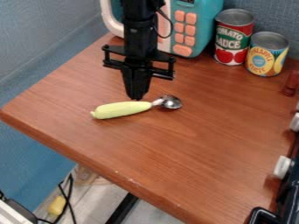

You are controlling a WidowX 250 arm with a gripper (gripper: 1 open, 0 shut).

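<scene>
My black gripper (pixel 136 90) hangs over the wooden table, just behind a pale yellow corn cob (pixel 117 109) and a silver spoon (pixel 169 102), which lies at the cob's right end. The gripper's fingertips are small and dark, and whether they are open or shut is unclear.
A tomato sauce can (pixel 232 44), a yellow-labelled can (pixel 267 58) and a teal toy appliance (pixel 194 26) stand at the back. A small red object (pixel 291 85) and a black appliance (pixel 281 197) line the right edge. The table's front and left (pixel 163 157) are clear.
</scene>
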